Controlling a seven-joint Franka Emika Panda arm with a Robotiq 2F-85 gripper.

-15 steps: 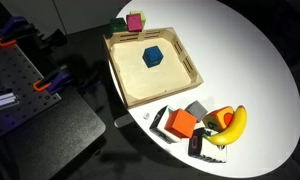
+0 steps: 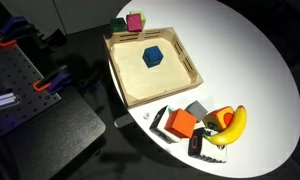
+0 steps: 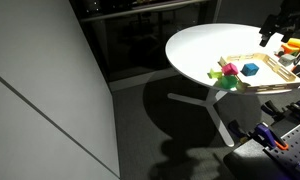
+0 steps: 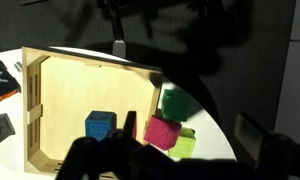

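My gripper hangs high over the round white table, its dark fingers standing wide apart with nothing held between them. In the wrist view a pinkish-red cube (image 4: 162, 132), a dark green cube (image 4: 176, 103) and a yellow-green cube (image 4: 184, 146) appear below the gap, clustered just outside the wooden tray (image 4: 32, 105). Inside the tray lies a blue cube (image 4: 100, 122), also seen in exterior view 1 (image 2: 152, 56). Exterior view 2 shows the gripper (image 3: 276, 38) at upper right, clear of the cubes.
Beyond the tray's other end, a yellow banana (image 2: 230, 127), an orange-red block (image 2: 180, 123), a grey block (image 2: 196, 109) and black-and-white boxes (image 2: 204, 150) crowd together. Much of the white table (image 2: 260, 60) is bare. A dark platform (image 2: 50, 140) stands beside it.
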